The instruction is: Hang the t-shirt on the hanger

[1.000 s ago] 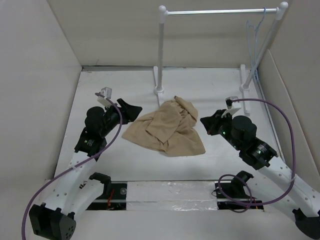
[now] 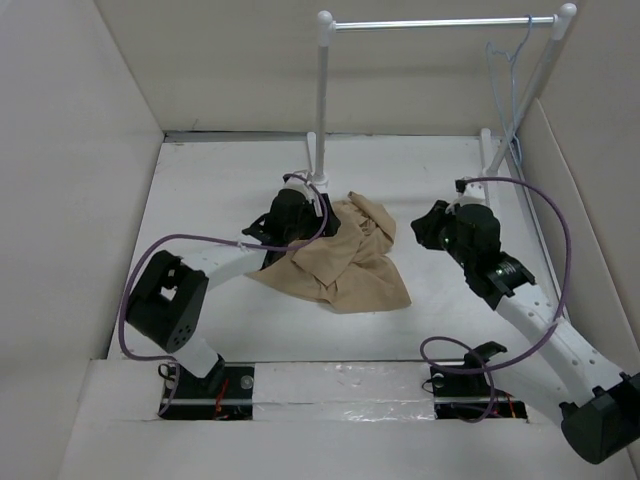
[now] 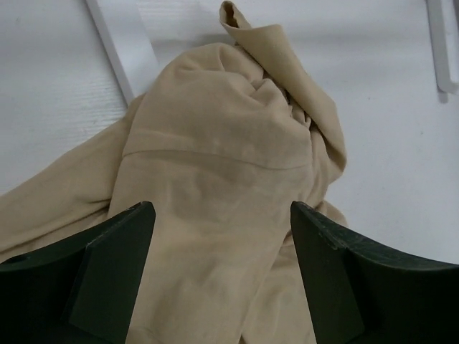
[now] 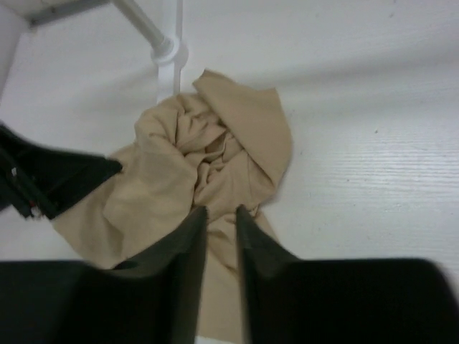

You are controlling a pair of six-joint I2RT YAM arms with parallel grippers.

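Note:
A tan t shirt point(image 2: 355, 270) lies crumpled on the white floor. My left gripper point(image 2: 324, 215) is over its left part; in the left wrist view its open fingers point(image 3: 100, 279) frame the folded cloth. My right gripper point(image 2: 428, 228) is in the air right of the shirt; in the right wrist view its blurred fingertips are close together, with no hold on the cloth visible. A blue hanger point(image 2: 512, 80) hangs at the right end of the rail point(image 2: 440, 22).
The rack's white posts point(image 2: 321, 100) stand on base bars behind the shirt. Side walls enclose the area. Bare floor point(image 2: 200, 180) shows at the back left and right of the shirt.
My left gripper has moved right and over the t shirt. My right arm has shifted slightly up and right. The shirt looks unchanged.

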